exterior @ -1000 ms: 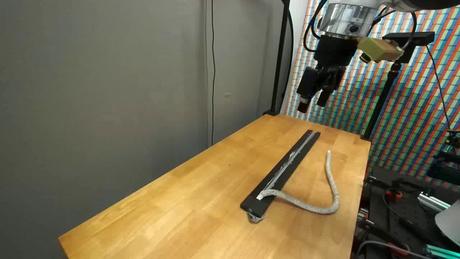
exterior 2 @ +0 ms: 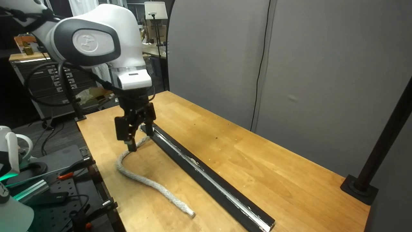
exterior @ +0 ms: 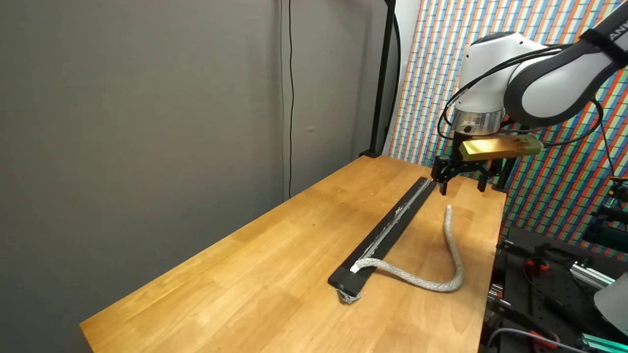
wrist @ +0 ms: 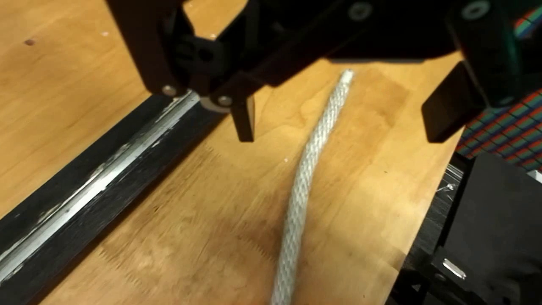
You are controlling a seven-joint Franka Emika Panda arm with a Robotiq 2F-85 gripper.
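A pale grey braided rope [exterior: 435,286] lies in a curve on the table. In exterior view 1, one end rests over the near end of a long black bar [exterior: 403,220] with a silvery groove; the other lies free on the wood. My gripper [exterior: 463,187] is open above the table with nothing held. From the wrist, the rope [wrist: 300,198] runs below the wide gap between the fingers, and the bar [wrist: 137,175] passes left of them. In exterior view 2, my gripper [exterior 2: 141,140] hides part of the rope [exterior 2: 146,181] and the bar's far end.
Bare wooden table [exterior: 235,282] extends on the wall side of the bar. A black post [exterior 2: 367,170] stands at one table corner. Dark equipment with cables [exterior: 547,282] sits beyond the robot-side edge. A grey wall [exterior: 176,117] bounds the other side.
My gripper has come down toward the table and turned, and its fingers now appear spread farther apart in exterior view 1. The rope and bar have not moved.
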